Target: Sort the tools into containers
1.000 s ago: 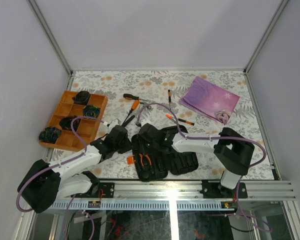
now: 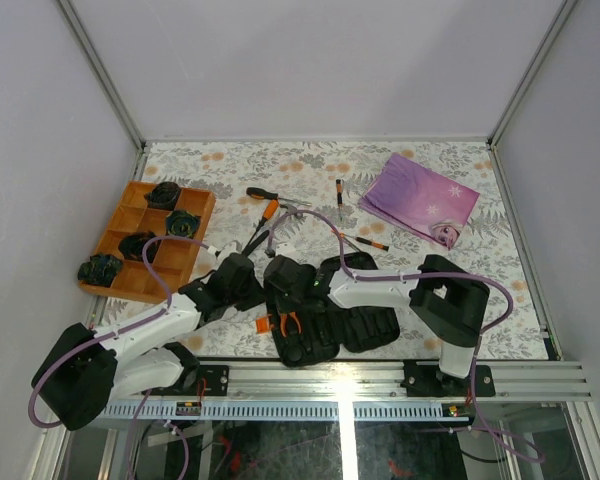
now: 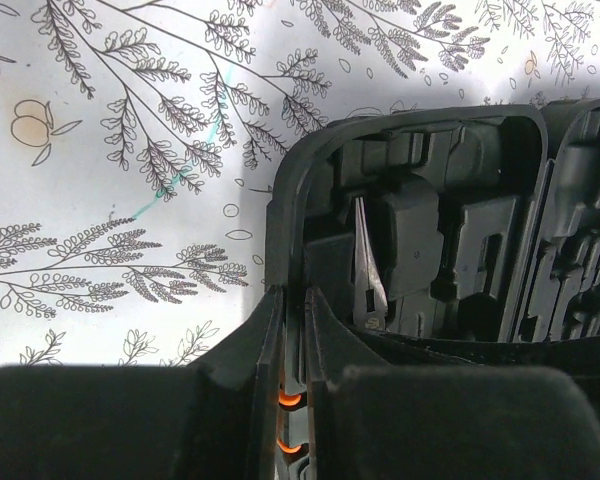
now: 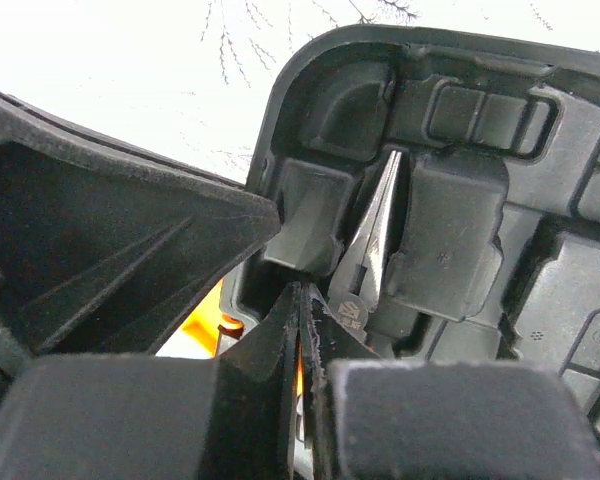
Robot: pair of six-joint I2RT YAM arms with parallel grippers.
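Note:
The open black tool case [image 2: 370, 325] lies at the front centre. Silver needle-nose pliers [image 3: 368, 270] [image 4: 363, 250] sit in a slot of it. My left gripper is shut on the case's rim at its left side. My right gripper is shut over the case, just below the pliers, with nothing visible between its fingertips. Orange-handled pliers [image 2: 290, 325] lie in the case. Screwdrivers [image 2: 263, 193] and other loose tools lie behind it.
A wooden compartment box [image 2: 132, 205] with dark bundled items stands at the left. A folded purple cloth [image 2: 415, 195] lies at the back right. The table between is partly clear.
My right arm has shifted slightly to the left and downward in the top view. My left arm has barely moved.

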